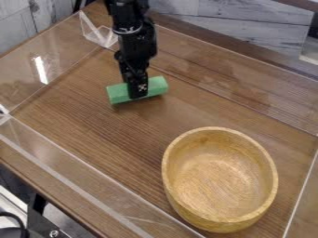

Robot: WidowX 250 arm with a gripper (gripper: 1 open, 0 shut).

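My black gripper (137, 78) reaches down from the top of the camera view, left of centre, onto a green block (119, 95) on the wooden table (87, 149). It is shut on the block, whose middle is partly hidden by the fingers. The block lies at a slant. Whether it is raised off the table is hard to tell.
A yellow oval tub (220, 137) stands at the lower right. Clear plastic and cables are along the left edge, with dark cable at the bottom left. The table's middle and right are mostly clear; a pale wall runs along the back right.
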